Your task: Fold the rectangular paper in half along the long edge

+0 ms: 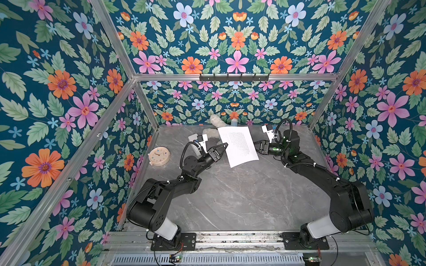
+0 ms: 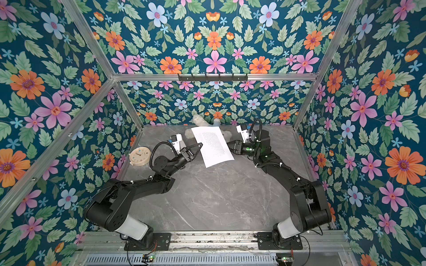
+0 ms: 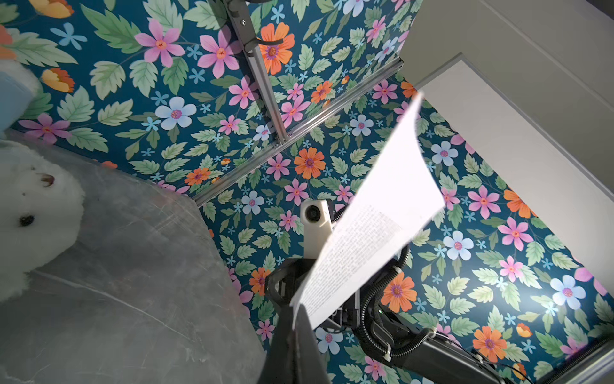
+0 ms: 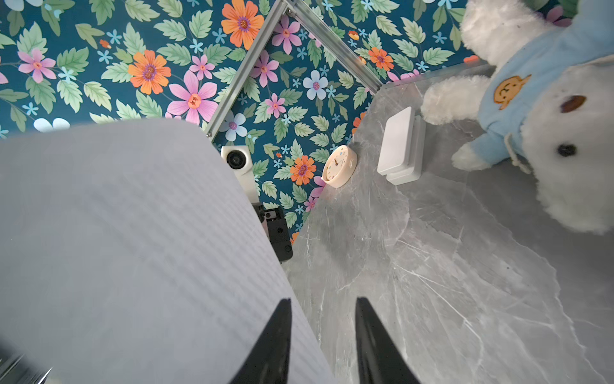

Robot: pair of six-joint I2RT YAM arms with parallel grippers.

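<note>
A printed white sheet of paper hangs raised between my grippers, fairly spread out in both top views. My left gripper is shut at the paper's left edge; in the left wrist view the sheet rises from its fingertips, slightly curled. My right gripper is at the paper's right side. In the right wrist view the sheet fills the left half beside blurred fingers, which look slightly apart; whether paper is between them is unclear.
A plush bear in a blue shirt lies at the back, mostly behind the paper from above. A white stacked object and a round clock stand to the left. The front of the grey table is clear.
</note>
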